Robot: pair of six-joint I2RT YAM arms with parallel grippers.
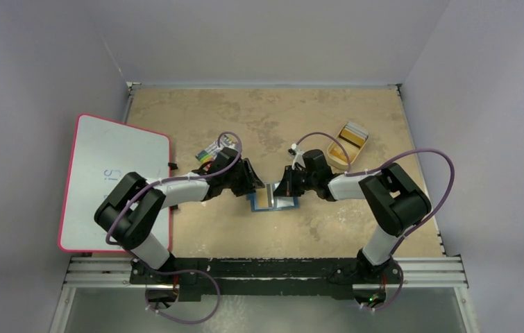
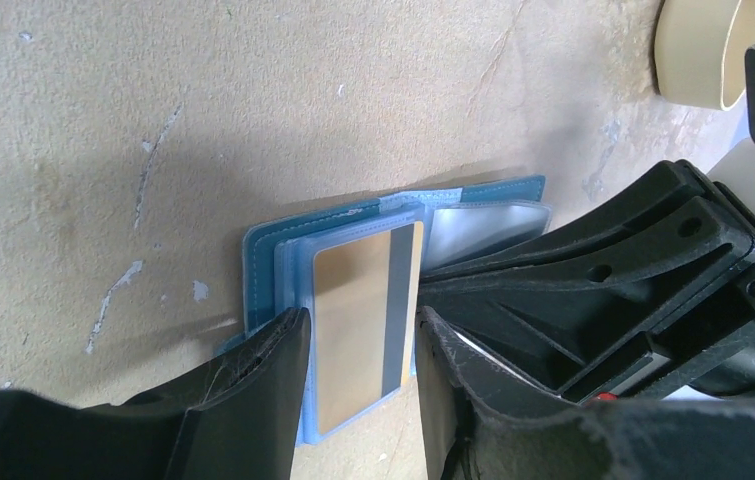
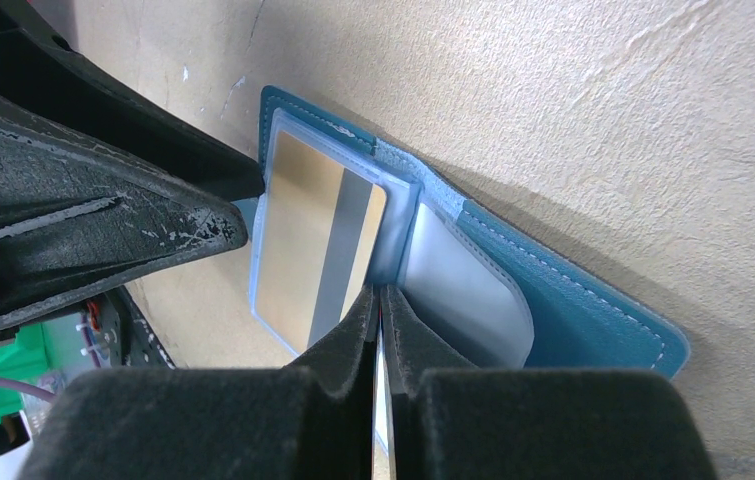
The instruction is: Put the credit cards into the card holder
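Note:
A blue-edged card holder (image 1: 274, 209) lies spread on the table with clear sleeves. A gold card with a dark stripe (image 2: 349, 320) sits in its left sleeve, its striped right edge showing at the sleeve's mouth. My left gripper is open over this card, one finger by each side, not clasping it. My right gripper is shut at the holder's middle, on what looks like the edge of a clear sleeve (image 3: 463, 285); its fingertips hide the exact grip. The holder's right half carries another clear, loose sleeve.
A beige box (image 1: 339, 152) with gold cards (image 1: 351, 137) stands at the back right. Colourful cards (image 1: 209, 150) lie behind my left arm. A whiteboard (image 1: 116, 184) covers the left side. The table's front middle is clear.

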